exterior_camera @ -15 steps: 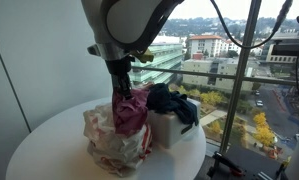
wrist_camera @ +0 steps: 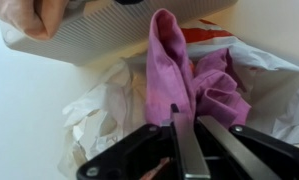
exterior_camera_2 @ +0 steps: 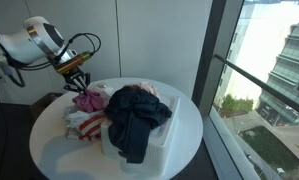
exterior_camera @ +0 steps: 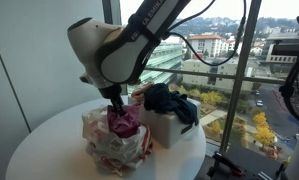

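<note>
A mauve-pink cloth (exterior_camera: 123, 122) hangs from my gripper, whose fingers are shut on it. In the wrist view the cloth (wrist_camera: 169, 75) spreads out beyond the fingertips over a crumpled plastic bag. That white bag with red markings (exterior_camera: 113, 152) stands on the round table, and the cloth's lower part is in or against its opening. Exterior view 2 shows the gripper (exterior_camera_2: 79, 82) over the bag (exterior_camera_2: 86, 124), with the pink cloth (exterior_camera_2: 89, 101) at its top. How deep the cloth reaches into the bag is hidden.
A white basket (exterior_camera_2: 159, 150) stands beside the bag, with a dark navy garment (exterior_camera_2: 136, 115) draped over its rim and lighter cloth behind. The white table (exterior_camera: 49, 150) is bare on the left. A large window lies beyond.
My gripper has moved left and lower over the bag in exterior view 1, carrying the pink cloth with it. The basket and dark garment have stayed put.
</note>
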